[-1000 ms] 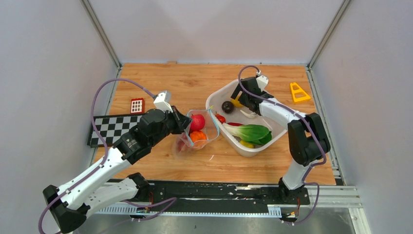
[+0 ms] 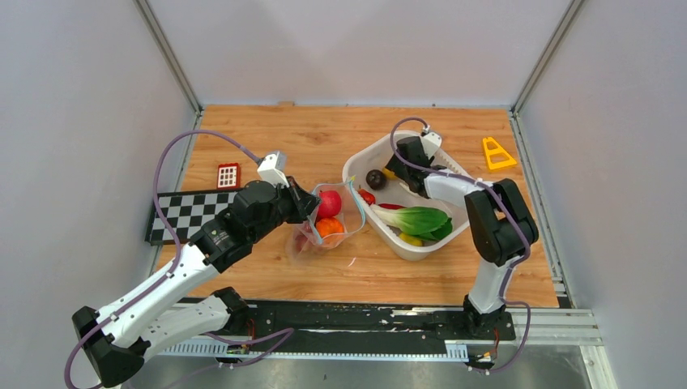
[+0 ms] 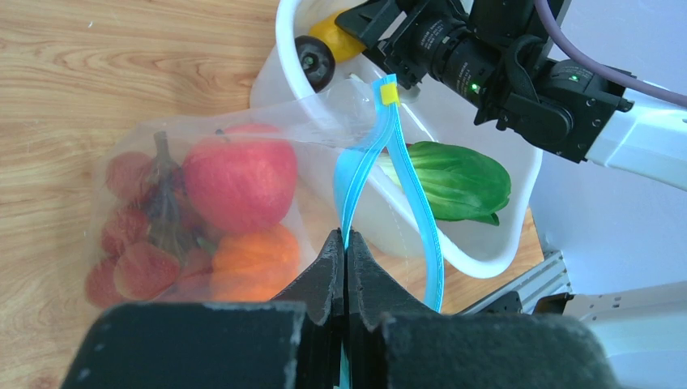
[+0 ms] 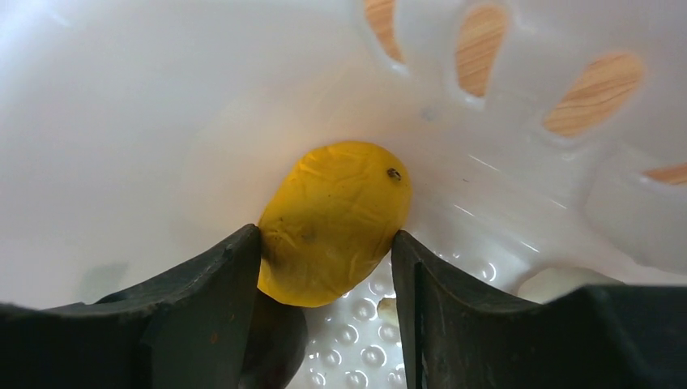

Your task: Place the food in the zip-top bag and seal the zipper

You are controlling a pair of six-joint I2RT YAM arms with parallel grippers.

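Note:
The clear zip top bag (image 2: pixel 300 244) lies left of the white bin, its mouth held apart and facing right. Its blue zipper edge (image 3: pixel 420 194) runs between the fingers of my left gripper, which is shut on it. Inside show a red apple (image 3: pixel 241 180), an orange pumpkin-like item (image 3: pixel 256 266) and reddish fruits (image 3: pixel 146 270). Down in the bin, the fingertips of my right gripper stand at both sides of a yellow fruit (image 4: pixel 332 211). Whether they press on it, I cannot tell.
The white bin (image 2: pixel 354 168) also holds a dark round fruit (image 2: pixel 376 179), a leafy green vegetable (image 2: pixel 417 219), red peppers (image 2: pixel 367 196) and another yellow item (image 2: pixel 411 240). A yellow triangular piece (image 2: pixel 498 154) and a checkered board (image 2: pixel 192 211) lie to the sides.
My right arm has moved a little left, and its gripper is now lower over the yellow fruit. My left arm and the bag look almost unmoved.

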